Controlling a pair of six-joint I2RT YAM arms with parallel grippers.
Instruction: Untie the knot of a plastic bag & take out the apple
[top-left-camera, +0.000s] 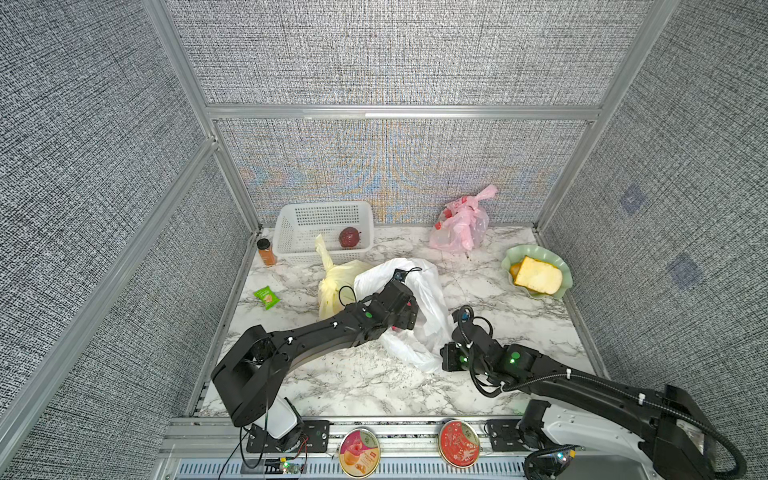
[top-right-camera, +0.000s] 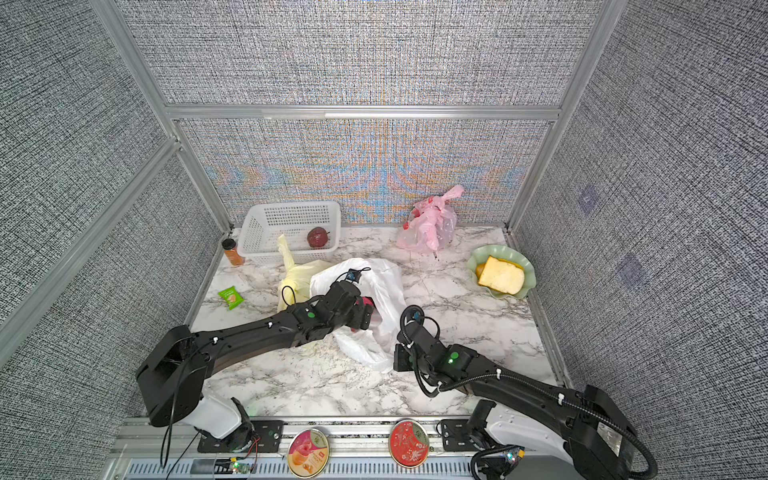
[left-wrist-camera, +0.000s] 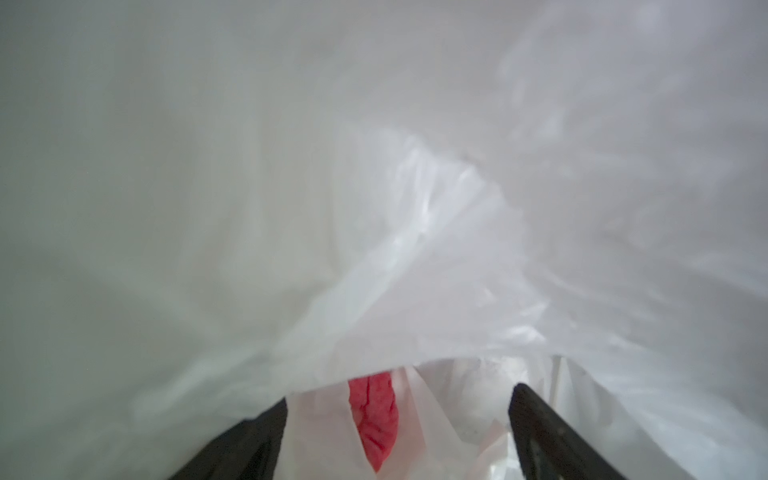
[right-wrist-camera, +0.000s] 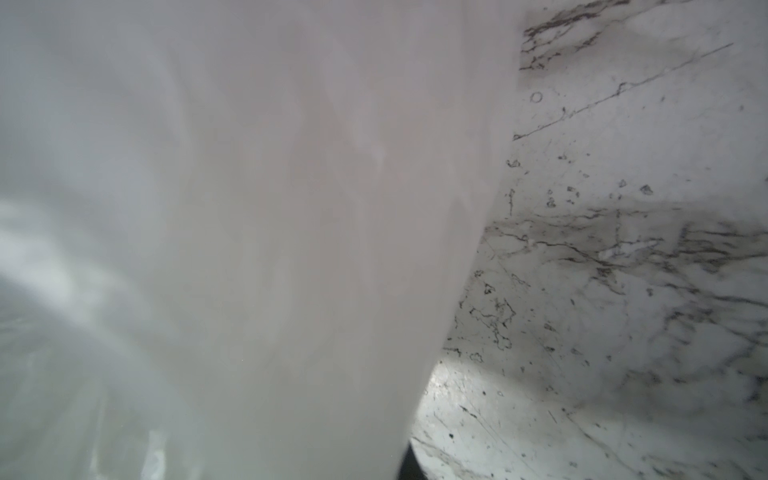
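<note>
The white plastic bag (top-left-camera: 432, 300) lies mid-table with its mouth open. My left gripper (top-left-camera: 406, 318) reaches into it, and the fingers (left-wrist-camera: 256, 436) stand apart and open with white film all around. Inside the bag shows a red thing (left-wrist-camera: 373, 417), partly behind film, in line with the gap between those fingers; whether it is an apple I cannot tell. At the bag's near right edge is my right gripper (top-left-camera: 453, 357), shut, with the film running down to its fingertip (right-wrist-camera: 410, 468); the pinch itself is hidden. A dark red apple (top-left-camera: 349, 237) rests in the white basket (top-left-camera: 300, 212).
Left of the white bag stands a yellow bag (top-left-camera: 334, 284). A pink bag (top-left-camera: 462, 224) sits at the back, and a green bowl (top-left-camera: 564, 280) with bread is at right. A spice jar (top-left-camera: 266, 253) and green packet (top-left-camera: 267, 297) lie left. The front strip of table is clear.
</note>
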